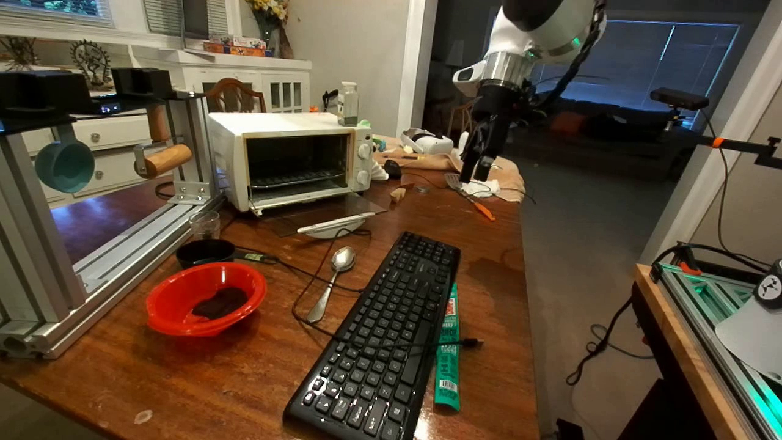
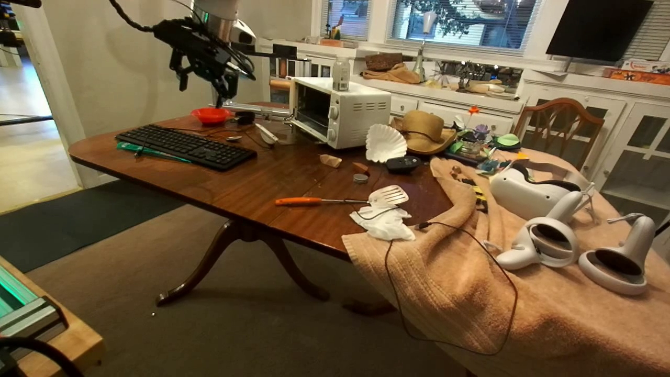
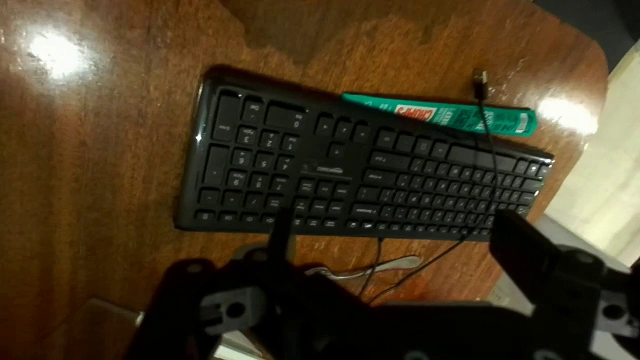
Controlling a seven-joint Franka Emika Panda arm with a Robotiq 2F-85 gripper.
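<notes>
My gripper (image 1: 475, 175) hangs in the air above the table's right side, fingers pointing down. In the wrist view, its two fingers (image 3: 280, 237) stand wide apart with nothing held between them; the gripper is open. Below lies a black keyboard (image 3: 354, 171), and a green wrapped stick (image 3: 510, 120) rests along its edge, partly hidden by it. A thin black cable (image 1: 399, 344) crosses the keys. Left of the keyboard in the first exterior view are a metal spoon (image 1: 330, 286) and a red bowl (image 1: 168, 308) with something dark inside.
A white toaster oven (image 1: 286, 123) stands with its door down; a glass jar (image 1: 348, 106) is on top. An orange-handled spatula (image 2: 301, 201) and a white cloth (image 2: 384, 221) lie near the towel (image 2: 433, 270). Bare wood (image 2: 264, 188) lies between keyboard and spatula.
</notes>
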